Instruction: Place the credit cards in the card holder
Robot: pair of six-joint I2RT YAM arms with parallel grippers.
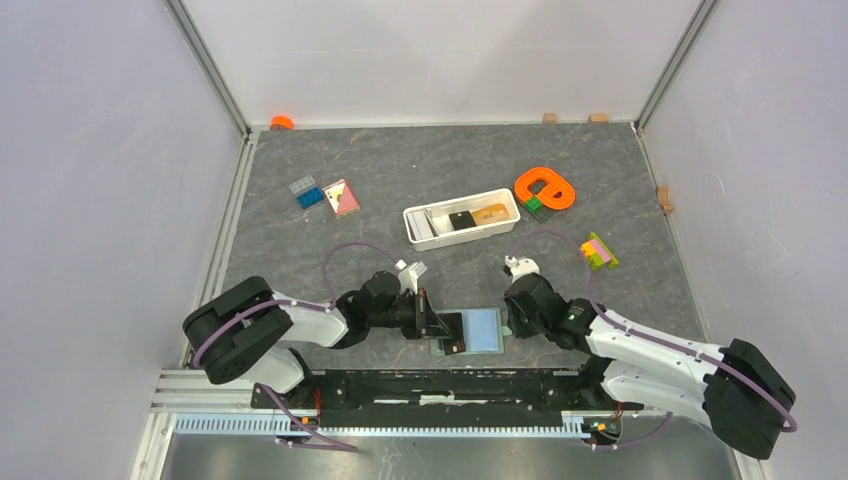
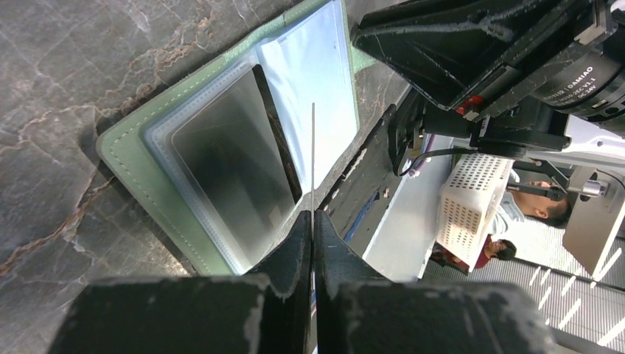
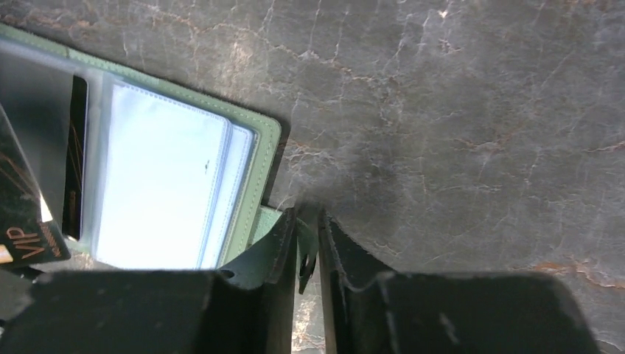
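Observation:
The open card holder [image 1: 483, 332], green with clear pockets, lies flat near the table's front edge. A dark card shows in its left pocket [image 2: 236, 162]; a whitish sleeve [image 3: 158, 177] covers the other half. My left gripper is shut on a black card lettered VIP, seen edge-on in the left wrist view and held above the holder's left half. At the holder's right side is my right gripper, its fingers narrowly apart around the small green tab [image 3: 267, 220]. A gap shows beside the tab.
A white tray [image 1: 463, 238] with several cards stands behind the holder. An orange ring-shaped thing [image 1: 545, 188] and colored blocks [image 1: 598, 251] are at the right; more blocks [image 1: 307, 192] lie far left. Bare table surrounds the holder.

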